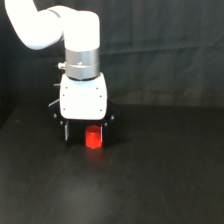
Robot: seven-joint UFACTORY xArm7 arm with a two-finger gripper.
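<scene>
A small red block (94,137) is on the dark table, or only just above it, in the left half of the view. Over it hangs my gripper (85,133), pointing down from its white and grey housing. The left finger (67,130) stands well apart from the right one, so the fingers are open. The block is close to the right finger; whether it touches that finger, or lies between the two or in front of them, I cannot tell. Dark finger parts blend into the background.
Bare black table (150,175) stretches to the right and in front, with no other objects on it. A dark curtain (160,60) hangs behind the table. The white arm (35,25) comes in from the upper left.
</scene>
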